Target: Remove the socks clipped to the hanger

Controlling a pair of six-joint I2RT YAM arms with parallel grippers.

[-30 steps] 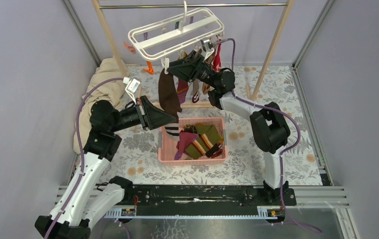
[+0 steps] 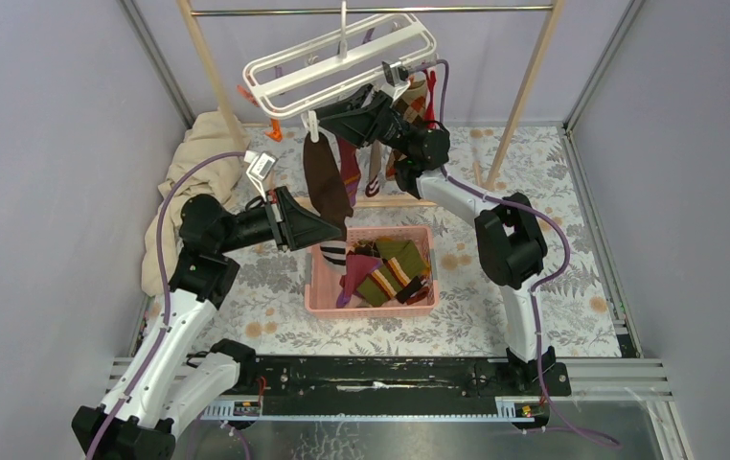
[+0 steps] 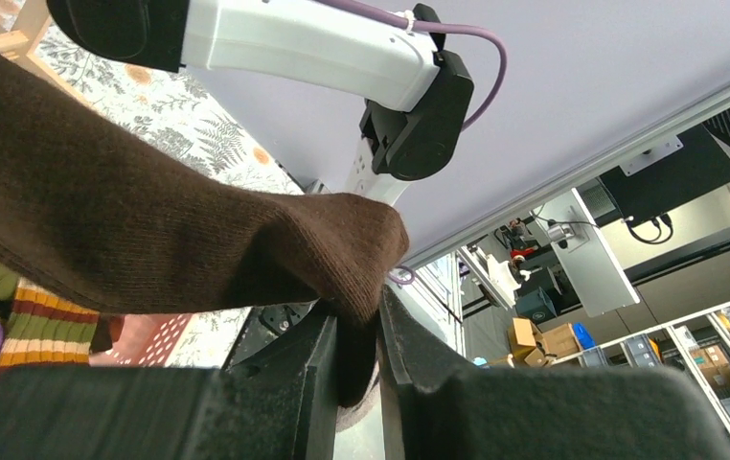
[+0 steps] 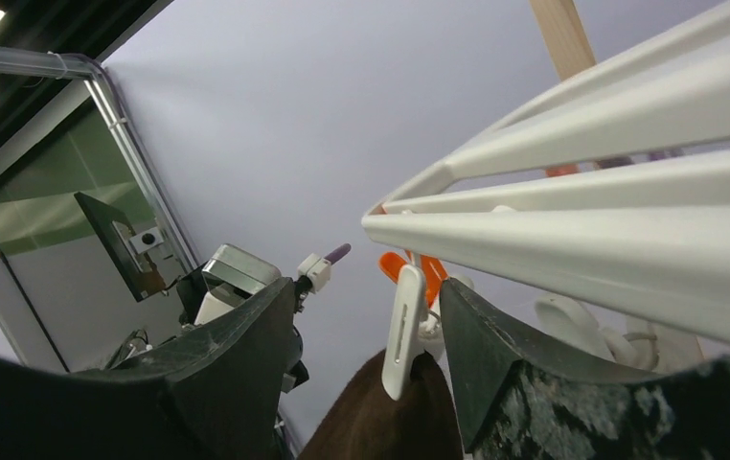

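Observation:
A white clip hanger (image 2: pixel 340 65) hangs from the rail, socks clipped below. A long brown sock (image 2: pixel 326 177) with a striped end hangs from its front-left clip (image 4: pixel 404 326). My left gripper (image 2: pixel 315 235) is at that sock's lower part; in the left wrist view the brown fabric (image 3: pixel 198 240) runs down between its fingers, whose grip is hard to tell. My right gripper (image 2: pixel 328 117) stands open around the white clip at the hanger's edge, as the right wrist view shows.
A pink basket (image 2: pixel 318 297) below holds several socks. A beige cloth (image 2: pixel 179 182) lies at the left. The wooden stand's right post (image 2: pixel 524 86) is behind my right arm. The floor at right is clear.
My right gripper has moved slightly left and up, and the hanger has shifted and tilted a little. My left gripper has moved slightly right.

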